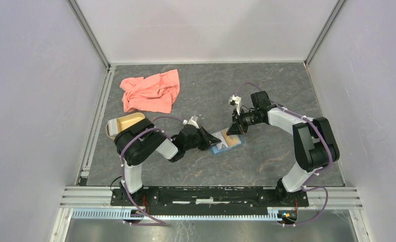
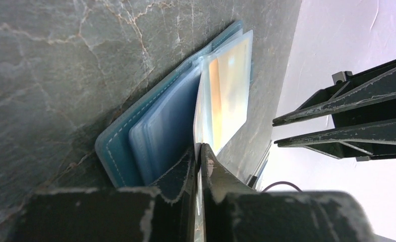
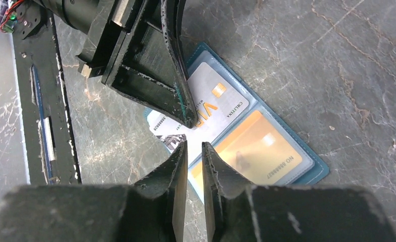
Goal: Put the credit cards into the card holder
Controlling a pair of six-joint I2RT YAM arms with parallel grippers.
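Note:
The card holder (image 1: 233,146) lies open on the dark stone table, its blue cover showing at the border. In the right wrist view, a white card (image 3: 221,98) and an orange card (image 3: 266,151) lie side by side under its clear sleeves. My left gripper is low over the holder, fingertips brought together where the clear sleeve's upright edge (image 2: 200,106) meets them. Whether the sleeve is pinched cannot be told. One of its fingers covers part of the white card. Apart from the holder, my right gripper stands narrowly open above it, empty.
At the left is a tan basket (image 1: 135,117) with a white item (image 1: 113,126) in it. A crumpled pink cloth (image 1: 150,93) lies at the back left. The back middle and the front right of the table are clear.

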